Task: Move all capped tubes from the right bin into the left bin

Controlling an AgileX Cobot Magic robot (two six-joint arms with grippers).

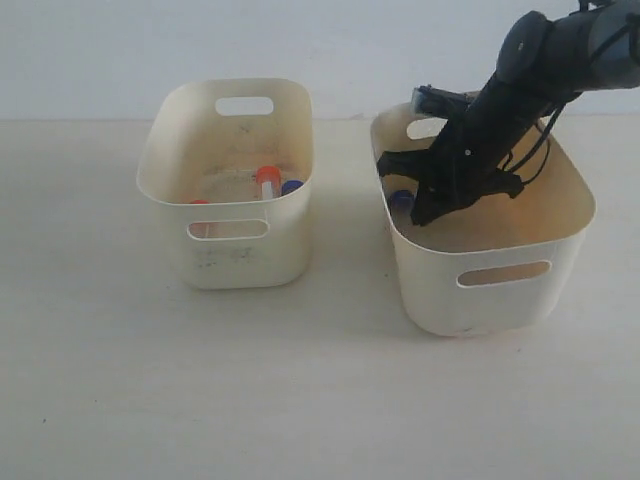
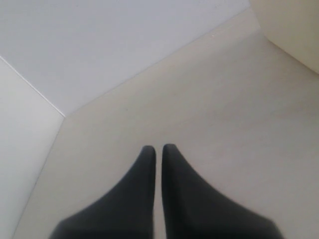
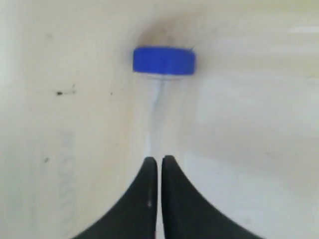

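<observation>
A clear tube with a blue cap (image 3: 164,61) lies on the floor of the right bin (image 1: 490,300), near its left wall; the top view shows its blue cap (image 1: 402,200) beside the arm. In the right wrist view my right gripper is over the tube's body, fingertips together and nothing between them. The left bin (image 1: 240,270) holds a red-capped tube (image 1: 268,180), a blue cap (image 1: 291,187) and another red cap (image 1: 199,203). My left gripper is shut and empty over bare table.
The right arm (image 1: 530,70) reaches in over the back of the right bin and hides part of its inside. A strip of bare table (image 1: 345,240) separates the bins. The table in front is clear.
</observation>
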